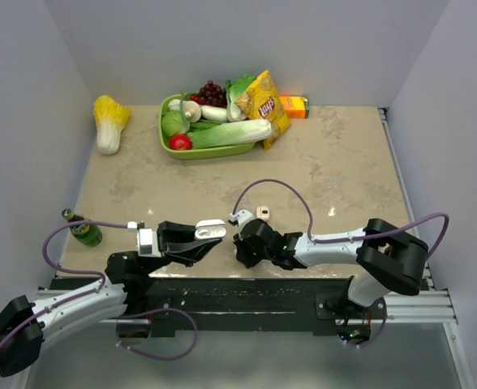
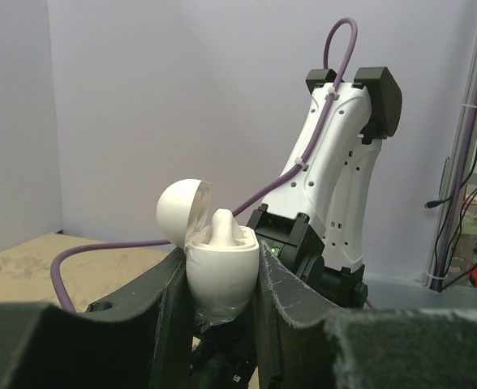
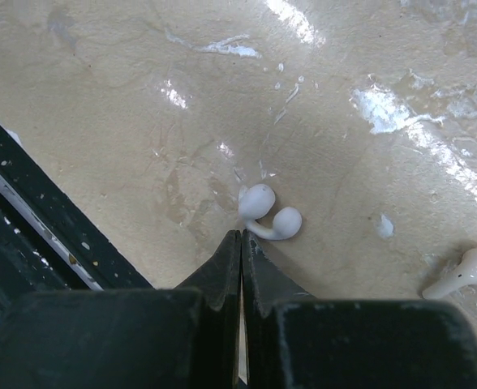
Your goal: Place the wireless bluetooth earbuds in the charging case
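Note:
My left gripper is shut on the white charging case (image 2: 221,271), whose lid stands open; a white piece shows inside it. In the top view that gripper holds the case (image 1: 210,232) above the table's front left. My right gripper is shut, pointing down, its tips just beside a small white earbud (image 3: 283,223) lying on the table; nothing shows between its fingers. Another white object (image 3: 474,271) lies at the right edge of the right wrist view.
A green basket of vegetables (image 1: 210,152) and a chips bag (image 1: 264,105) stand at the back, a cabbage (image 1: 109,126) at back left, a green bottle (image 1: 84,231) at left. A small white item (image 1: 263,212) lies behind my right gripper. The table's middle is clear.

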